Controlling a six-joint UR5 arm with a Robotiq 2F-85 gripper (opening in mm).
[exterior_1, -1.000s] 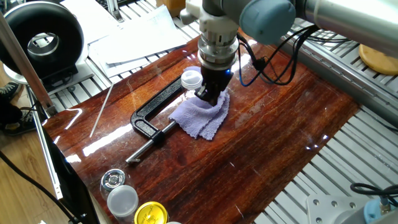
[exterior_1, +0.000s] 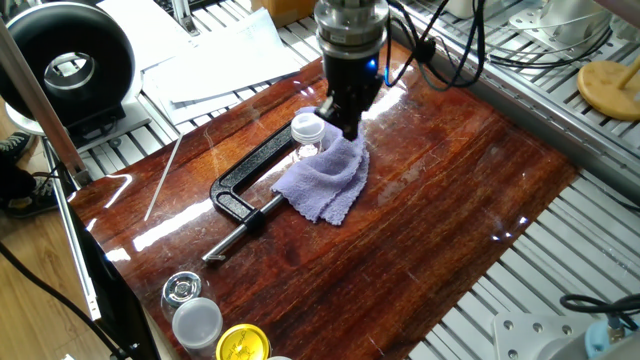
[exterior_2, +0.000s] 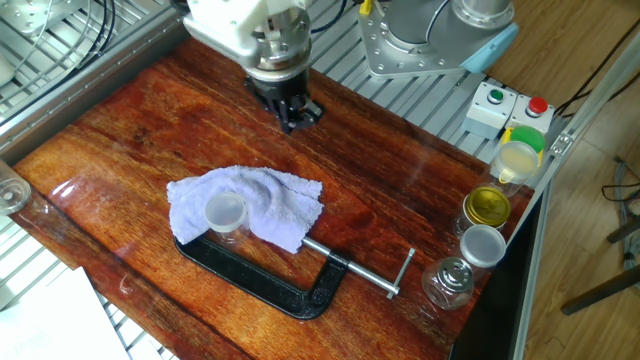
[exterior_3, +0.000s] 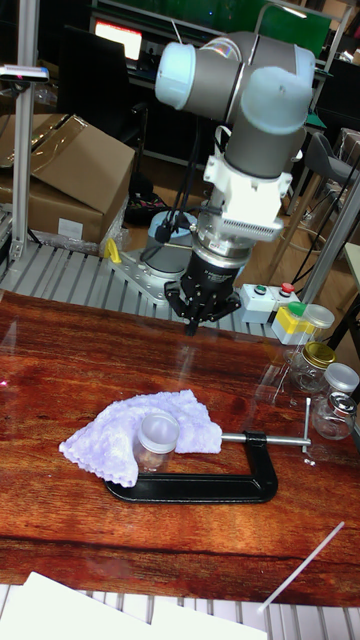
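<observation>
My black gripper (exterior_3: 198, 314) hangs above the dark wooden table, pointing down, clear of everything on it. In view 2 the gripper (exterior_2: 293, 118) is beyond the cloth; its fingers are small and dark, so their opening is unclear, and no held object shows. A lilac cloth (exterior_2: 272, 203) lies crumpled on the table. A clear jar with a whitish lid (exterior_3: 159, 432) stands upright at the cloth, its lower part partly hidden in view 1. Alongside lies a black C-clamp (exterior_2: 250, 280) with a metal screw (exterior_1: 226, 242).
Along one table end stand several jars, among them a gold-lidded jar (exterior_2: 488, 207), a white-lidded jar (exterior_2: 482, 246) and a silver-lidded jar (exterior_2: 453, 277). Button boxes (exterior_2: 503, 108) sit near them. Much of the wooden table (exterior_1: 450, 200) is bare.
The cloth, jar and clamp stay where they were.
</observation>
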